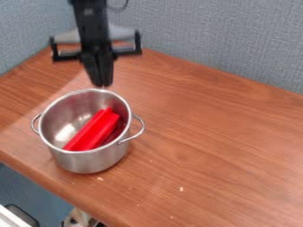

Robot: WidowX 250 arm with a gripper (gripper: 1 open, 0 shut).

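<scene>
My gripper (99, 73), dark and blurred, hangs at the upper left, above and behind the steel pot (81, 156). It looks shut, with nothing visible between its fingers. The pot stands on the wooden table at the left, near the front edge, and holds a bright red elongated object (95, 130) lying inside it.
The wooden table (219, 151) is bare to the right of the pot. A grey wall (225, 40) runs along the back. The table's edge drops away at the lower left, where some equipment is partly in view.
</scene>
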